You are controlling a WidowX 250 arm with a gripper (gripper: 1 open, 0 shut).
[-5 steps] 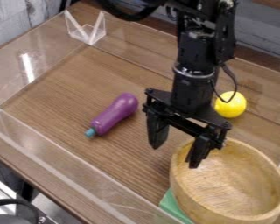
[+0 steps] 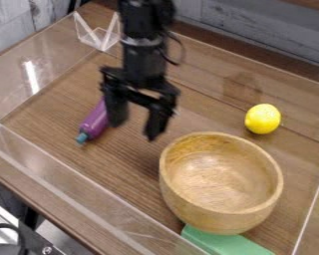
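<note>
My dark gripper (image 2: 136,108), blurred, hangs over the left middle of the wooden surface; its fingertips are too unclear to read. A purple eggplant (image 2: 99,122) lies beside it on the left, partly behind it. A tan bowl (image 2: 221,182) stands at the lower right, empty. A yellow lemon (image 2: 262,119) rests at the right, behind the bowl.
A green object (image 2: 222,243) lies under the bowl's front edge. A raised edge borders the back right. The surface between lemon and gripper is clear, as is the front left.
My arm has swung left and back, away from the bowl and lemon, and now is next to the eggplant.
</note>
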